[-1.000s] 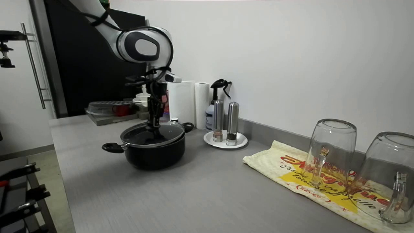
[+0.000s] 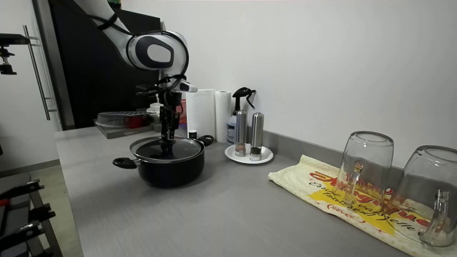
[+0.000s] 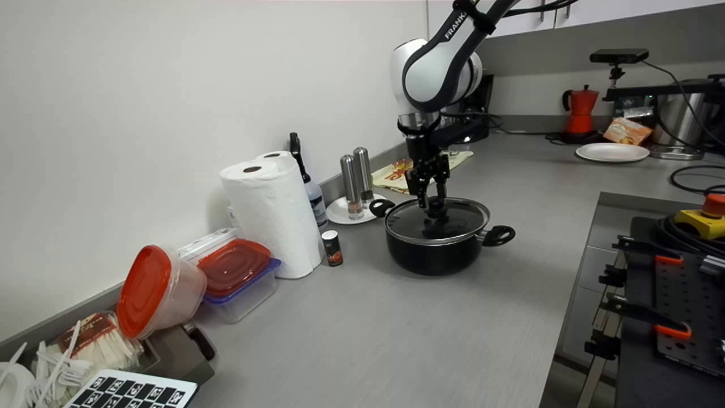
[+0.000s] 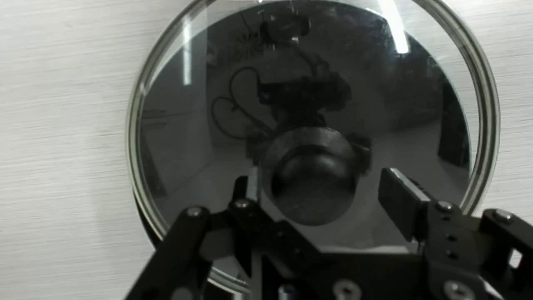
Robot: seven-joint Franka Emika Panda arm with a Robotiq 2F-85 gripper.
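The black pot (image 2: 171, 173) stands on the counter with its glass lid (image 2: 145, 148) on top. In exterior view 2, the lid (image 3: 405, 221) lies nearly level on the pot (image 3: 431, 255). My gripper (image 3: 433, 204) points straight down over the lid's middle. From the wrist, the gripper is open, with one finger to each side of the round black knob (image 4: 315, 192). A gap shows between the knob and the right finger; the left one is much closer to it, and whether they touch is unclear.
Behind the pot are paper towel rolls (image 3: 275, 211), a small dark jar (image 3: 332, 247) and a white plate (image 2: 266, 155) with two grinders. Two upturned glass mugs rest on a cloth (image 2: 295, 173) at the right. The counter in front is clear.
The lid has shifted slightly left in exterior view 1 and sits more level on the pot. My gripper has moved a little left and down with it. The pot has stayed put.
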